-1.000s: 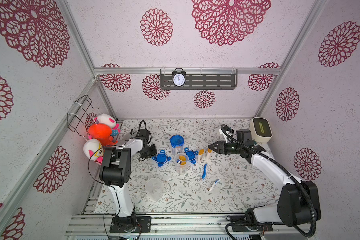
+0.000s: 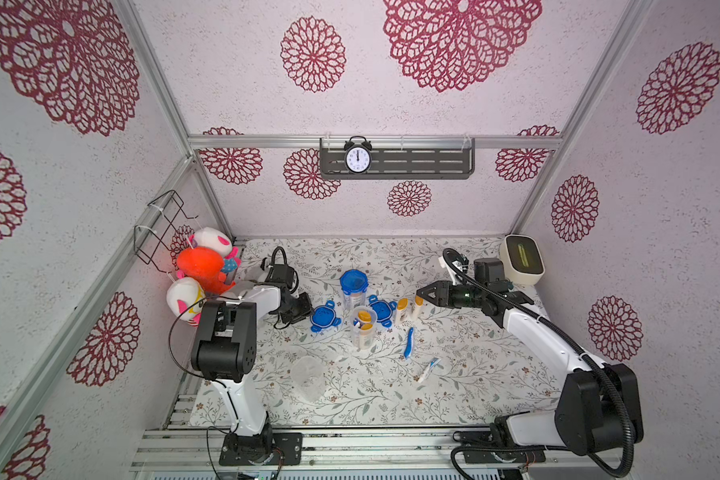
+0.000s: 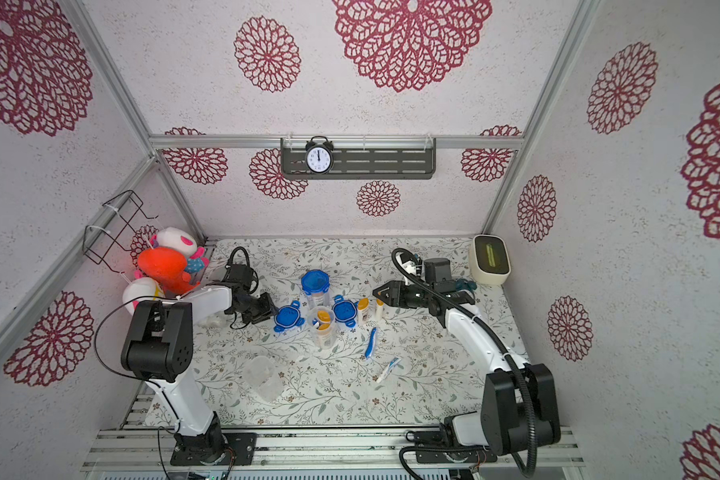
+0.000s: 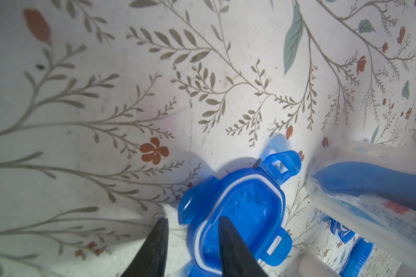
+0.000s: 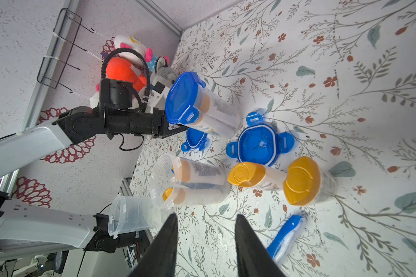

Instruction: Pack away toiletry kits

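Note:
A blue clip lid (image 2: 323, 317) lies on the table with my left gripper just beside it, fingers apart. One finger overlaps the lid in the left wrist view; whether they touch I cannot tell. A clear jar closed with a blue lid (image 5: 185, 97) stands mid-table. In front of it, an uncovered clear jar (image 5: 164, 177) holds orange-capped bottles. Another blue lid (image 5: 258, 144) is to its right, near two loose orange-capped bottles (image 5: 247, 174). My right gripper hovers right of these bottles, open and empty.
An empty clear jar (image 2: 308, 377) sits front left. A blue toothbrush-like item (image 2: 409, 342) and a smaller blue-white one (image 2: 429, 369) lie front right of centre. Plush toys (image 2: 204, 268) crowd the left side; a pale green-topped box (image 2: 522, 259) occupies the back right. The front right is otherwise free.
The left arm has shifted slightly to the left, its gripper lowering a little. The blue lid beside it has turned slightly. My right arm looks unmoved.

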